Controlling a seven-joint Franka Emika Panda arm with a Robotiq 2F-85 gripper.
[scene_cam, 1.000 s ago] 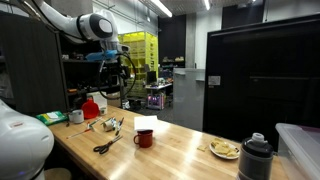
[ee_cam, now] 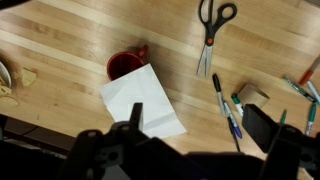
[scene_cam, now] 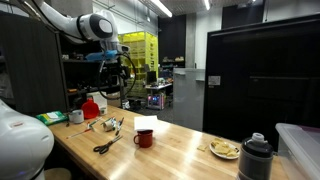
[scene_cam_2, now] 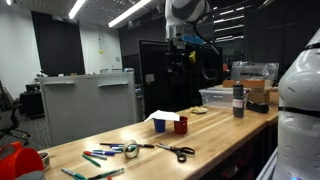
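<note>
High above the table, my gripper points down, its two dark fingers wide apart and nothing between them in the wrist view. Under it, a white paper sheet lies beside a red mug. Exterior view 2 shows the sheet resting over a blue cup, which the paper hides from above. To the left of the mug lie scissors with dark handles. Several pens and a roll of tape are spread at the right of the wrist view.
A plate of food and a dark bottle stand along the table's far side from the pens. A white mug sits at the left end. Bare wood lies between the red mug and the plate.
</note>
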